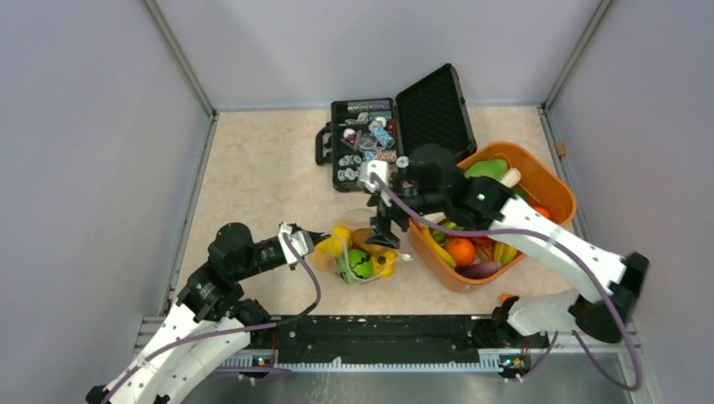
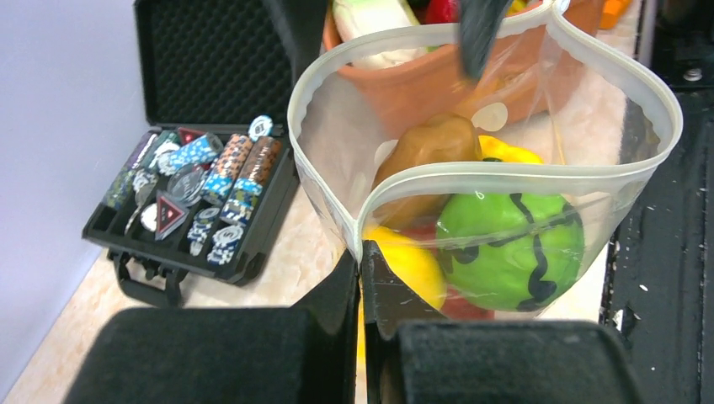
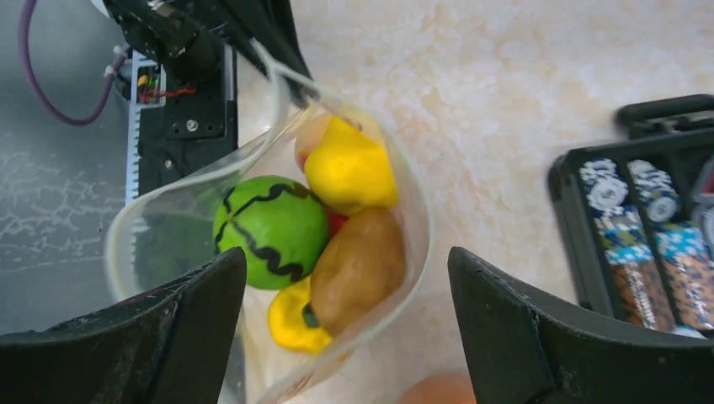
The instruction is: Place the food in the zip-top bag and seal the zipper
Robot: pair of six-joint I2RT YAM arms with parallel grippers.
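Observation:
The clear zip top bag (image 2: 522, 178) stands with its mouth wide and its pale rim raised. In it lie a green striped melon (image 2: 514, 244), a brown potato (image 3: 358, 269) and yellow pieces of food (image 3: 349, 168). My left gripper is shut on the bag's near corner, where the rim comes down between the fingertips. Over the far side of the bag, my right gripper is open; the bag's rim and the potato show between its fingers, but nothing is gripped.
An orange bin (image 1: 539, 168) full of food stands at the right, partly under my right arm. Behind the bag lies an open black case (image 1: 341, 172) of poker chips. Bare table (image 1: 253, 177) stretches to the left.

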